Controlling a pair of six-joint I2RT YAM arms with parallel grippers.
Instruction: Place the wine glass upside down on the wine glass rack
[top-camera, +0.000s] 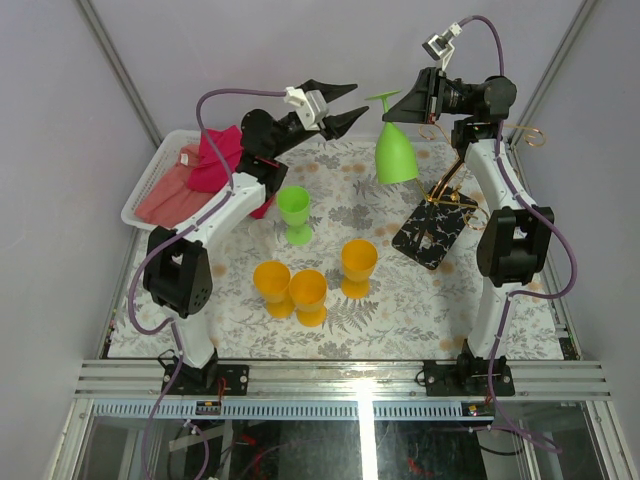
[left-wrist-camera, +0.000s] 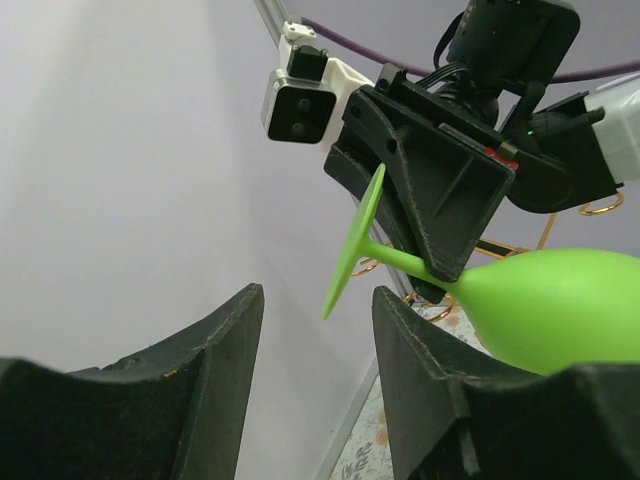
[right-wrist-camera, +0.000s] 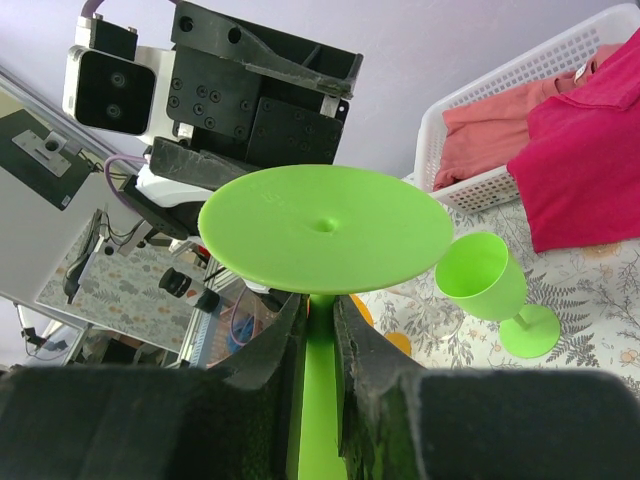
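Observation:
High at the upper right, my right gripper (top-camera: 394, 112) is shut on the stem of a green wine glass (top-camera: 395, 155), which hangs bowl down with its round foot (right-wrist-camera: 322, 225) on top. My left gripper (top-camera: 346, 105) is open just left of that foot, nothing between its fingers; in the left wrist view the foot (left-wrist-camera: 353, 240) is seen beyond the fingertips. The gold rack (top-camera: 449, 205) on its dark marble base (top-camera: 420, 245) stands below and behind the right gripper, partly hidden by the arm and glass.
Another green glass (top-camera: 294, 208) stands mid-table, with several yellow glasses (top-camera: 308, 295) nearer the front. A white basket (top-camera: 135, 205) with pink and red cloths sits at the left. The table between the yellow glasses and rack is clear.

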